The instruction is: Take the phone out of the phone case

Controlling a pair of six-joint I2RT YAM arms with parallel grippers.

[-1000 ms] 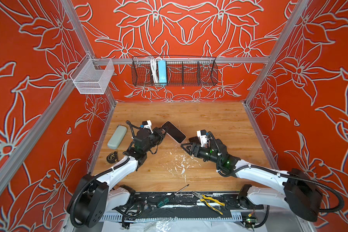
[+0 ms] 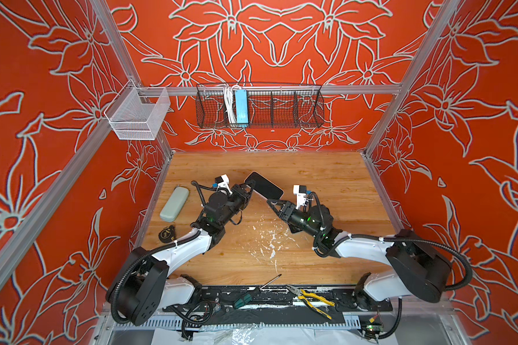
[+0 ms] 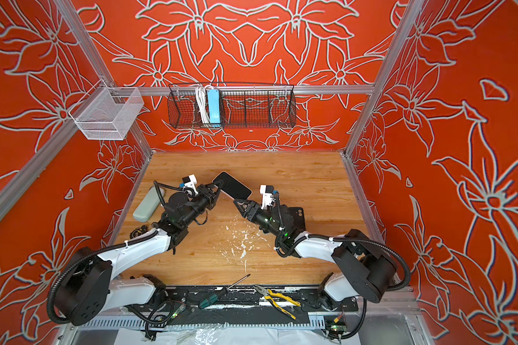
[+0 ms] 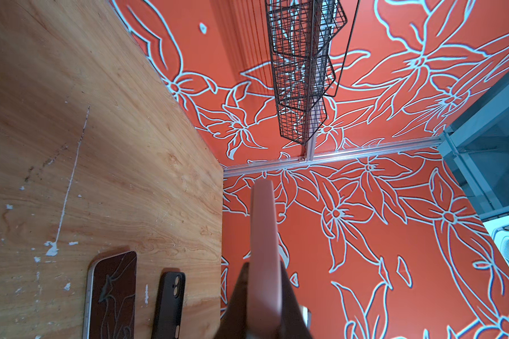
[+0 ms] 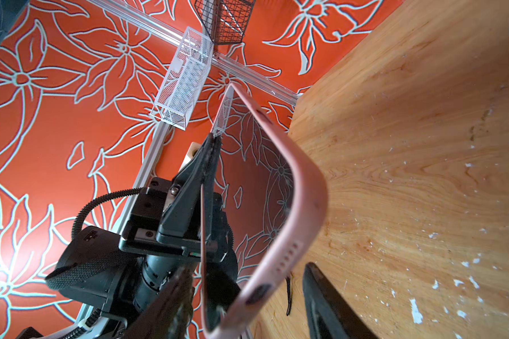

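Observation:
A pink-edged phone [image 2: 263, 185] with a dark screen is held up at an angle by my left gripper [image 2: 248, 185], which is shut on its upper left end. In the right wrist view, the phone's pink rim [image 5: 299, 192] fills the middle. My right gripper [image 3: 241, 204] is at the phone's lower end, part open, its fingertips either side of the rim in that wrist view; contact isn't clear. A black phone case [image 3: 296, 217] lies on the table to the right, behind the right arm. In the left wrist view another reflection-dark phone's end [image 4: 110, 293] shows beside the black phone case.
A pale green case [image 2: 175, 204] and a tape measure [image 2: 167, 233] lie at left. A screwdriver [image 2: 256, 293] and pliers [image 2: 310, 300] lie along the front edge. Wire baskets hang on the walls. The table's back is clear.
The left gripper and phone have moved up toward the back right. The right gripper has moved up and inward to the phone's end, its arm shifting left.

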